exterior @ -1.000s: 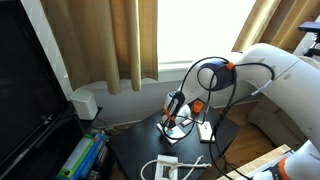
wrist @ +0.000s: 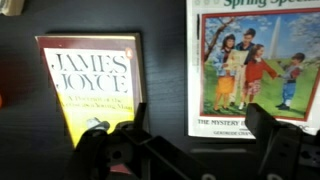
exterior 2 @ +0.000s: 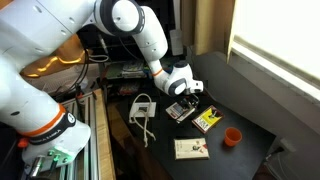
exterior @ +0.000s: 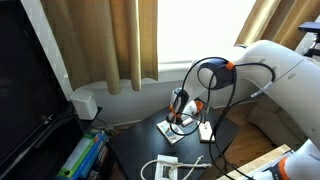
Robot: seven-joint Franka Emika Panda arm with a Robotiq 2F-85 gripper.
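My gripper is open over the dark table, with nothing between its fingers in the wrist view. Left of it lies a flat yellow and orange James Joyce paperback, its right edge near the left finger. To the right is a larger white book with a picture of children on its cover; the right finger overlaps its lower part in view. Exterior view 2 shows the gripper at the far side of both books, the yellow one lying flat.
An orange cup stands right of the books. Nearer the front lies a pale flat item. A white corded block is at the left. Bare table shows at front right.
In exterior view 1 the gripper and wrist have shifted slightly to the right. The books and the corded block have not visibly moved.
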